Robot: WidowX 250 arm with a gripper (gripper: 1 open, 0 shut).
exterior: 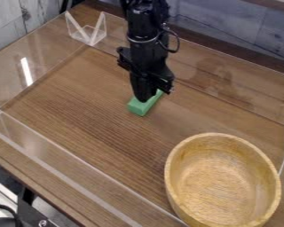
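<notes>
My black gripper (145, 89) reaches down from the top middle, its tip just above a small green block (145, 105) on the wooden table (74, 133). The tip hides part of the block's upper end; whether they touch I cannot tell. The fingers look close together, with nothing visible held between them.
A large pale yellow bowl (222, 182) fills the lower right. Clear plastic brackets stand at the table's upper left and left edge. The middle and left of the table are free.
</notes>
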